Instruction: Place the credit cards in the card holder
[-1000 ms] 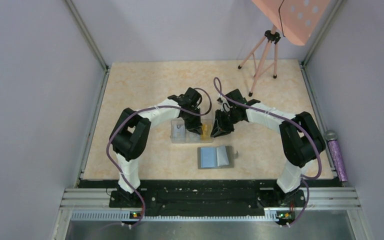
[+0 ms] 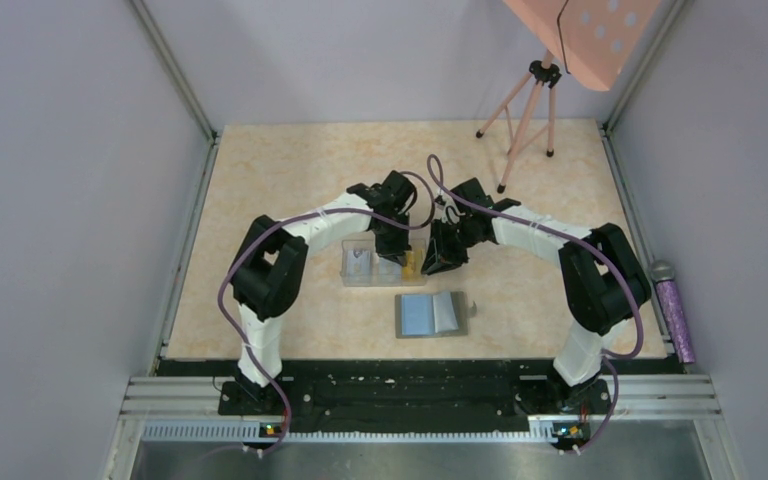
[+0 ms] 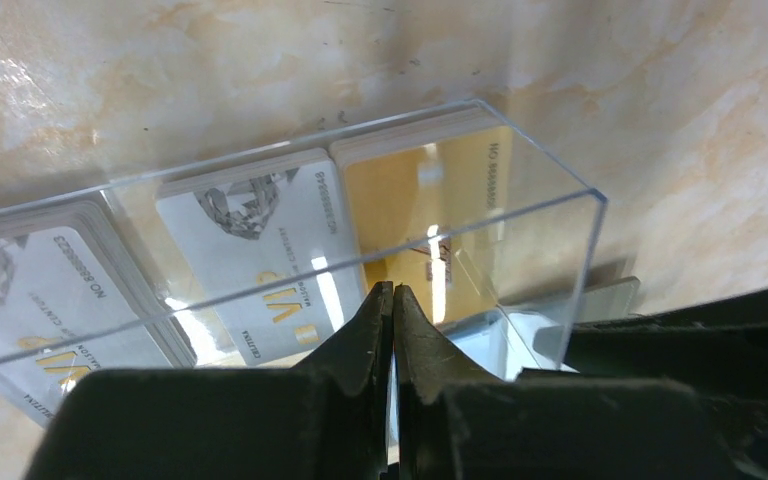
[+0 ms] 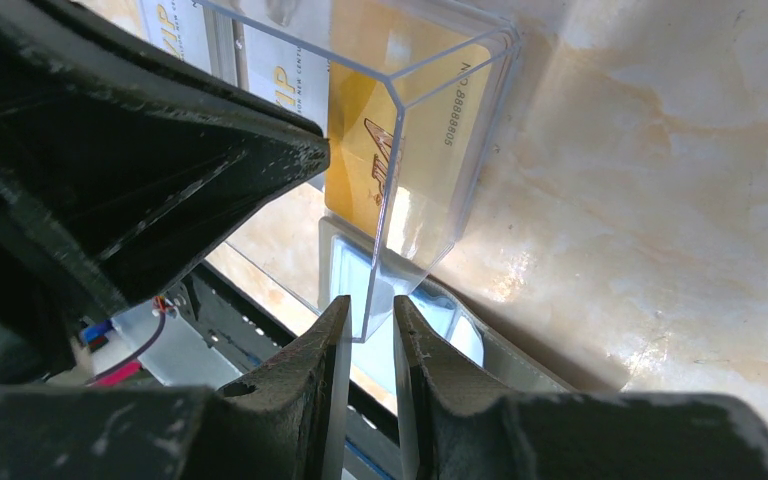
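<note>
A clear box [image 2: 353, 283] holds white cards [image 3: 260, 240] in two stacks and gold cards [image 3: 425, 195] in its right compartment. My left gripper is shut near the lower edge of the gold stack; nothing shows between its fingertips, and whether they touch a card cannot be told. At the box's right front corner, my right gripper is shut on the clear wall, one finger on either side. In front of the box the grey card holder [image 2: 398, 316] lies open, with a blue panel and a pale clear sleeve.
A pink tripod [image 2: 532, 105] stands at the back right. A purple glittery cylinder [image 2: 671, 310] is beside the table's right edge. Bare tabletop [image 2: 290, 170] lies behind and left of the box.
My left gripper has shifted slightly right over the box, toward the gold cards. The right arm, the box and the card holder look unmoved.
</note>
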